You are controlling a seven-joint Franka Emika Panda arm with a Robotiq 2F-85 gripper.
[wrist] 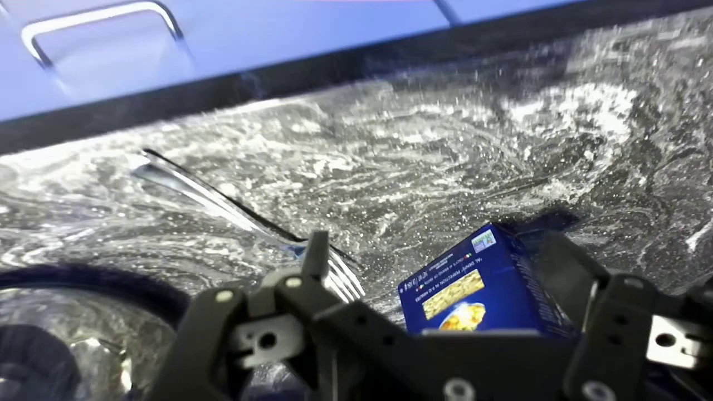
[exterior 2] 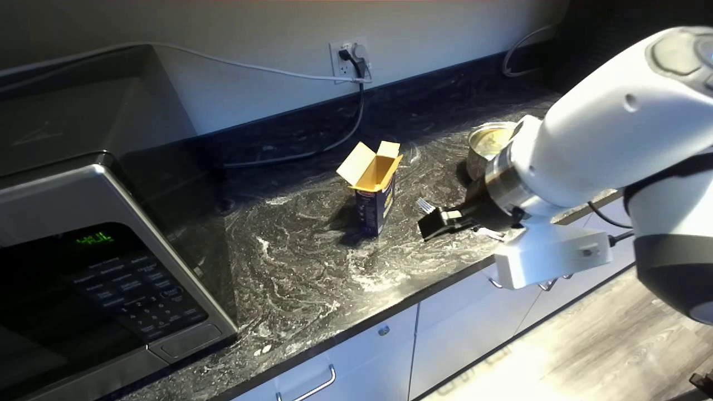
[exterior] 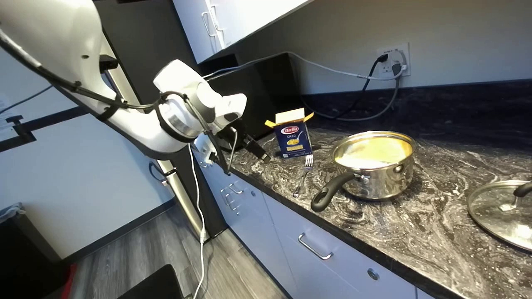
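A blue pasta box point(exterior: 293, 139) stands upright on the counter, its orange top flaps spread, as exterior view 2 also shows for the box point(exterior 2: 374, 200). Clear of it and above the counter is my gripper point(exterior 2: 433, 224), on the right of the box there. The wrist view has the gripper open, fingers wide apart and nothing held; the box's printed face point(wrist: 461, 294) appears beyond them. A fork point(exterior: 304, 173) lies near the box. Farther along sits a steel pot point(exterior: 376, 172) with yellowish contents and a black handle.
A glass lid point(exterior: 501, 214) rests on the counter beyond the pot. The microwave point(exterior 2: 100, 267) occupies the left in exterior view 2, with bare counter point(exterior 2: 287, 267) between it and the box. Cords point(exterior: 371, 89) hang from the wall outlet.
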